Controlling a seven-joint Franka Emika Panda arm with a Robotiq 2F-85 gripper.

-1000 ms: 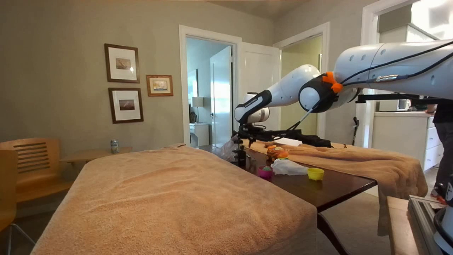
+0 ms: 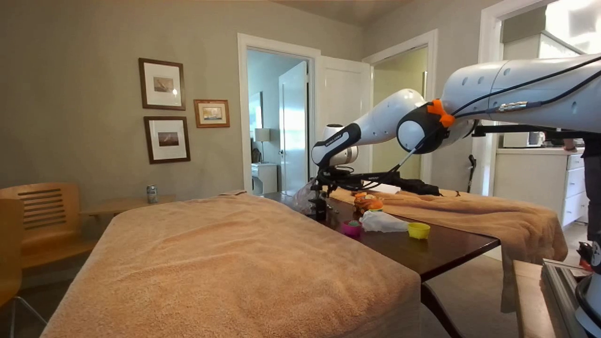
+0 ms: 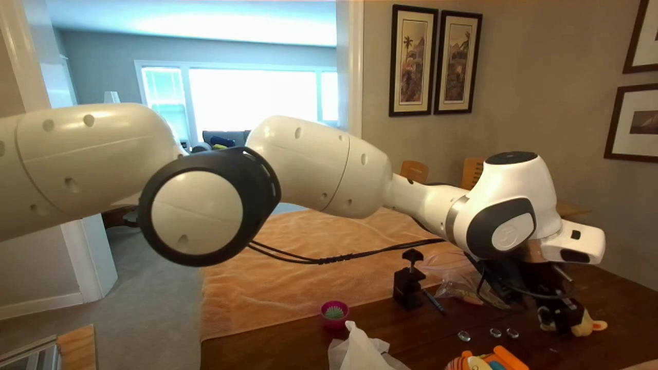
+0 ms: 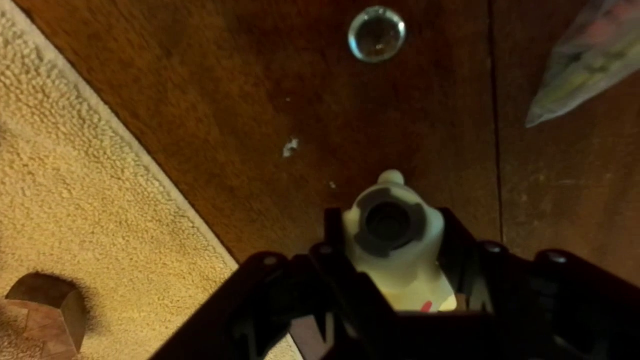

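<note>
In the wrist view, a small cream-coloured toy [image 4: 414, 279] with a dark round hole at one end sits between the fingers, with my gripper shut on it. Exterior view 2 shows the same toy [image 3: 581, 326], pale with an orange-tipped part, beneath the black gripper [image 3: 564, 317] low over the far end of the dark table. Whether the toy touches the tabletop is hard to tell. From exterior view 1 the fingers and toy are hidden behind a black clamp [image 2: 320, 208].
Clear glass pieces [image 4: 376, 34] and a plastic bag [image 4: 591, 63] lie near the gripper. A pink cup [image 3: 334, 314], white cloth [image 3: 361, 351] and orange toy [image 3: 490, 359] are on the table, plus a yellow cup [image 2: 418, 230]. Bare wood surrounds the held toy.
The arm's wrist and gripper have come down slightly in exterior view 1. Cups, cloth and orange toy have stayed put. A person at the right edge has shifted.
</note>
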